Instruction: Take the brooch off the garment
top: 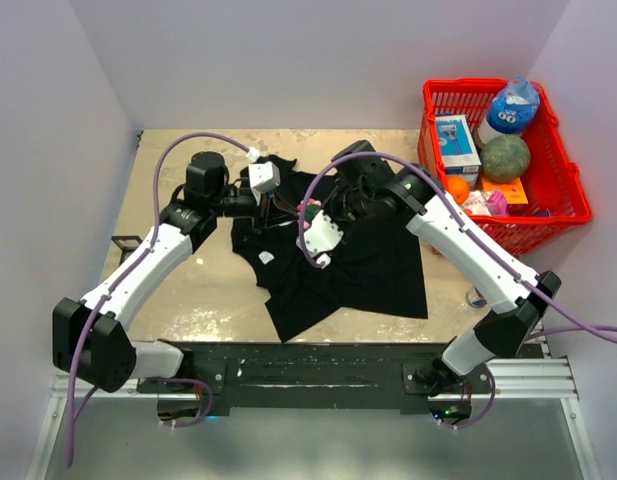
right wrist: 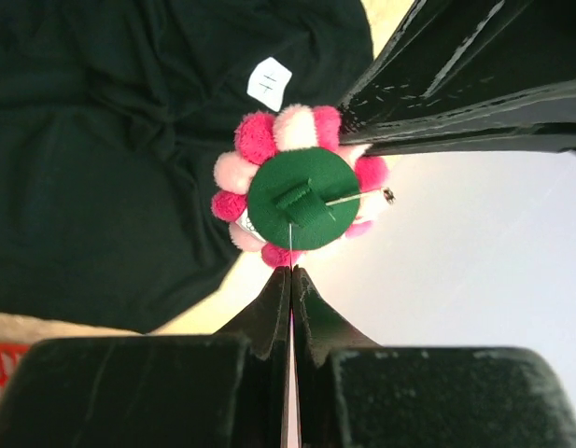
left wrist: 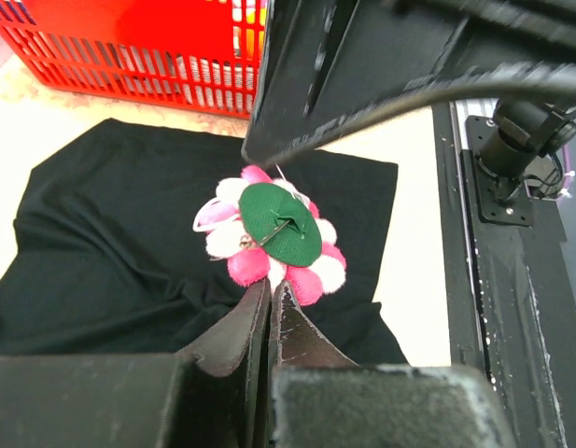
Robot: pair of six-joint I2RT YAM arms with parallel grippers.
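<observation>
A pink-and-white pompom brooch (left wrist: 278,224) with a green felt back and a pin is held up above the black garment (top: 358,280). In the left wrist view, my left gripper's closed fingertips (left wrist: 274,291) are at the brooch's lower edge. In the right wrist view, the shut tips of my right gripper meet the brooch's rim (right wrist: 239,170), a thin pin between or just above them; whether either grips it is hard to tell. The brooch appears apart from the cloth.
A red basket (top: 438,95) full of items stands at the back right. A small round object (top: 475,297) lies near the right edge. Bare table surrounds the garment on the left.
</observation>
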